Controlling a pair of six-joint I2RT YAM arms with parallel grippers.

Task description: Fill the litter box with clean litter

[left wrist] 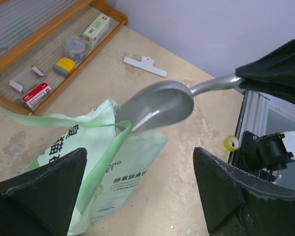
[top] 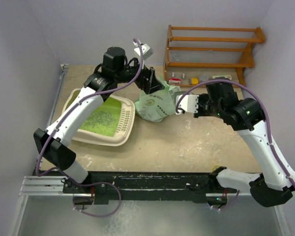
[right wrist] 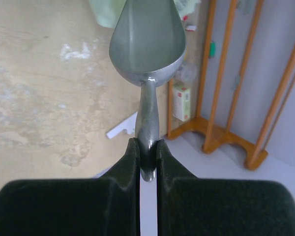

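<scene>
The green litter bag point(top: 152, 103) stands in the middle of the board, its mouth facing up with green strap edges showing. My left gripper point(top: 152, 81) hangs over the bag, open, its fingers either side of the bag's top point(left wrist: 93, 132) in the left wrist view. My right gripper is shut on the handle of a metal scoop point(right wrist: 147, 49), whose bowl point(left wrist: 152, 105) is at the bag's mouth. The litter tray point(top: 123, 128), with green litter in it, lies to the left.
A wooden rack point(top: 211, 39) with small boxes and a tub stands at the back right. A white clip point(left wrist: 142, 65) and yellow tape roll point(left wrist: 231, 143) lie on the board. The front middle is clear.
</scene>
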